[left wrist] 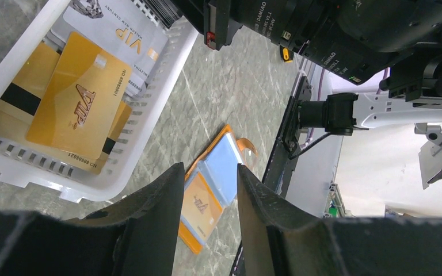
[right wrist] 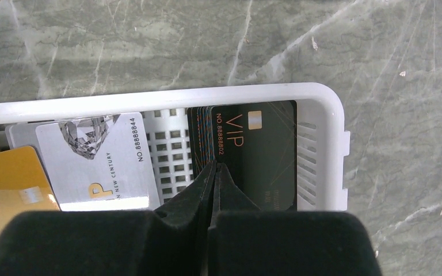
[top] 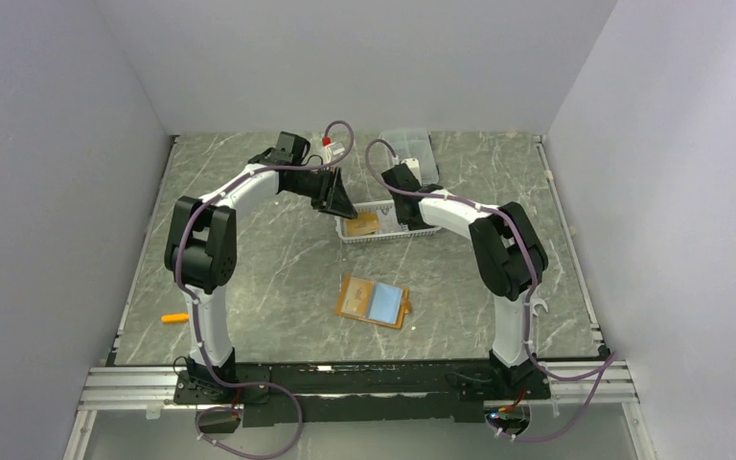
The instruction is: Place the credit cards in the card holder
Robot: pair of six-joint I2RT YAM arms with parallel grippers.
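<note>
A white basket (right wrist: pixel 322 144) holds gold cards (left wrist: pixel 77 95), white cards (right wrist: pixel 95 161) and a stack of black VIP cards (right wrist: pixel 253 146) at its right end. My right gripper is shut, its tips at the lower left of the black stack; whether they touch cannot be told. My left gripper stands open, empty, over the basket's left side. An orange card holder (top: pixel 372 302) with tan and blue faces lies on the table near the front middle.
A clear plastic container (top: pixel 407 144) is behind the basket. An orange-handled object (top: pixel 174 318) lies at front left, a wrench (top: pixel 539 305) at front right. The table beside the card holder is clear.
</note>
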